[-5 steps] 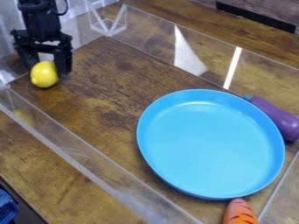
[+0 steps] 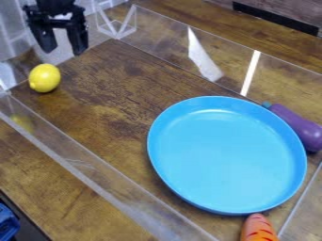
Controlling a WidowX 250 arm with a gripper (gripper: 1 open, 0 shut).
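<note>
My black gripper [image 2: 56,40] hangs open at the top left, raised above and slightly behind a yellow oval object [image 2: 44,78], with nothing between its fingers. The yellow object rests on the wooden surface beside the clear wall at the left. A large blue plate [image 2: 227,153] fills the right front of the wooden area.
A purple eggplant [image 2: 292,127] lies at the right edge and an orange carrot [image 2: 258,229] at the bottom right. Clear plastic walls border the area. A dark blue item [image 2: 8,224] shows at the bottom left. The middle is bare wood.
My gripper has moved up, away from the yellow object. The yellow object sits slightly further left than a second ago.
</note>
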